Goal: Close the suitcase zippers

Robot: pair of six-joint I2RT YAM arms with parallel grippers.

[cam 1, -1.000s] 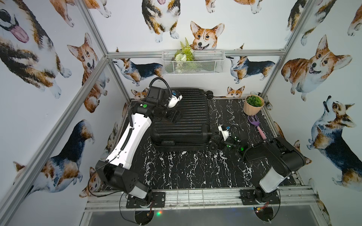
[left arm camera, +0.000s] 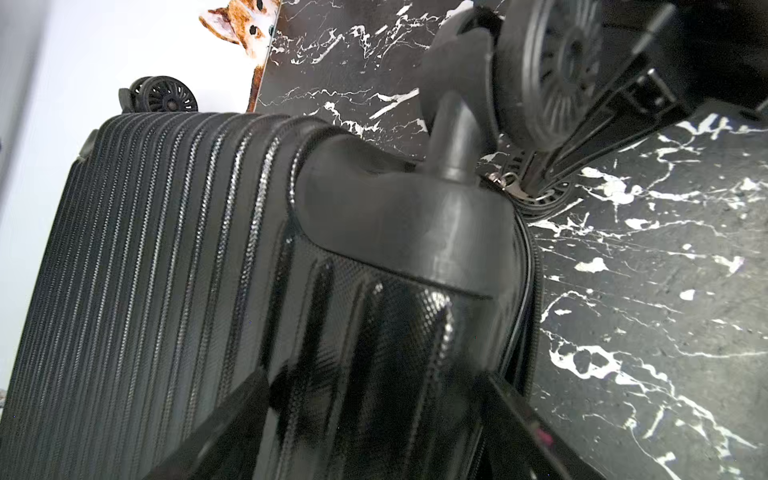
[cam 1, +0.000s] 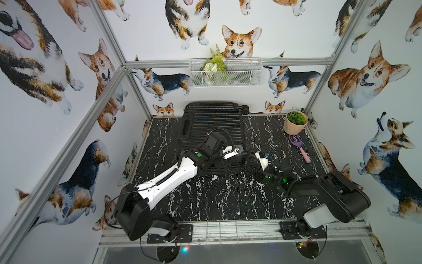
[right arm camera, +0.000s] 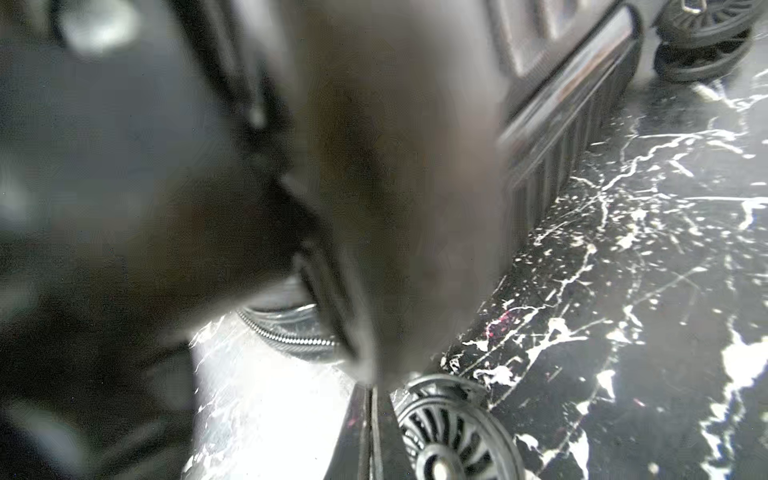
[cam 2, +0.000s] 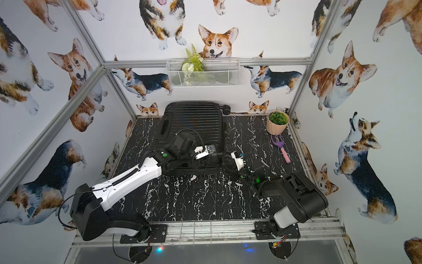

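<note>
The black ribbed suitcase (cam 1: 213, 118) lies flat in the middle of the table. My left gripper hangs over its front right corner, fingers apart above the ribbed shell, near a wheel housing and the zipper edge (left arm camera: 528, 320). My right gripper is low beside that same corner, by a wheel (right arm camera: 448, 448); its fingers are shut with nothing visible between them. In the right wrist view a blurred dark mass hides much of the corner, and a zipper (right arm camera: 296, 340) shows below it.
A potted plant (cam 1: 293, 126) and a purple-and-pink garden tool (cam 1: 304, 154) sit at the right of the table. A wire basket with flowers (cam 1: 239, 74) hangs on the back wall. Marble table (cam 1: 219, 198) is clear in front of the suitcase.
My left gripper has come from the suitcase's back-left area down and right to its front-right corner. The right arm has shifted slightly toward the right.
</note>
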